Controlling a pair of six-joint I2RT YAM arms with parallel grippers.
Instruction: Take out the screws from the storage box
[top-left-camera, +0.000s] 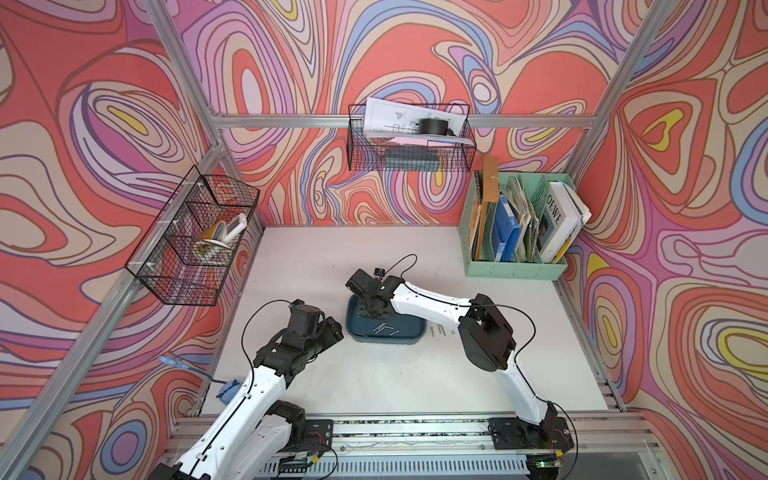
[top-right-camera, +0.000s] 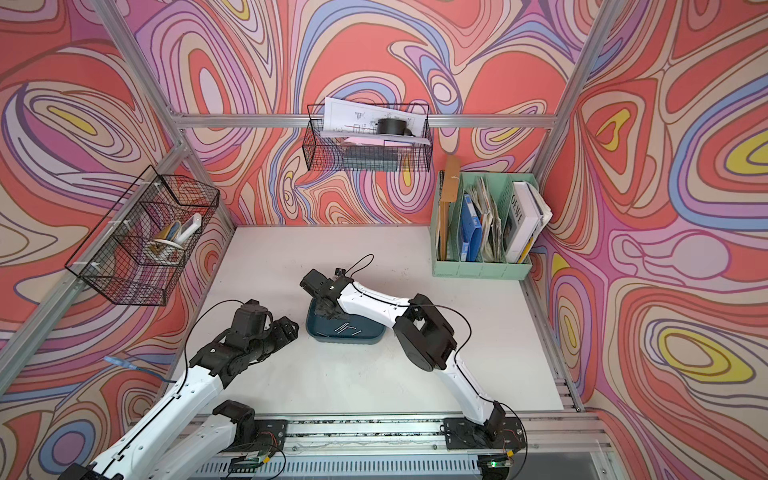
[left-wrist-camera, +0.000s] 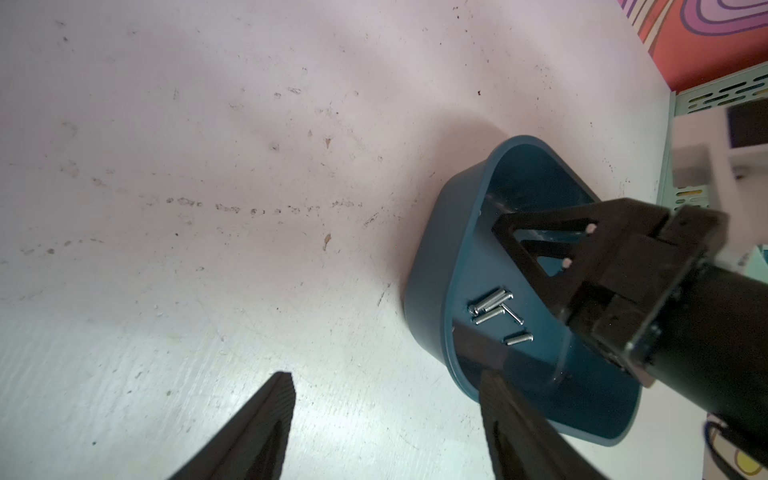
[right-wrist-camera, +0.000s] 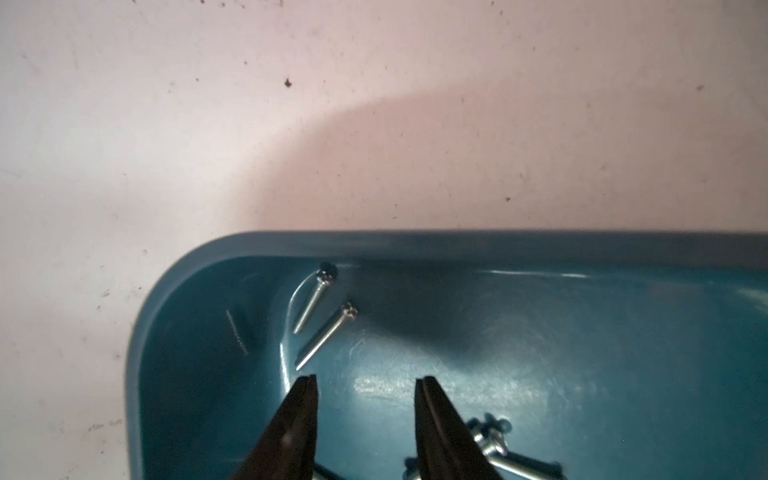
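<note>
A dark teal box (top-left-camera: 408, 332) on the white table holds several silver screws, some near its middle and two (right-wrist-camera: 326, 336) in a corner in the right wrist view. My right gripper is open inside the box, its fingertips just short of the two corner screws, with nothing visible between them. My left gripper is open over bare table beside the box's left side, with nothing between its fingers.
Several small pieces (top-left-camera: 440, 330) lie on the table right of the box. A green file organizer (top-left-camera: 512, 268) stands at the back right. Wire baskets (top-left-camera: 412, 160) are mounted on the frame behind and at left. The table's back left is clear.
</note>
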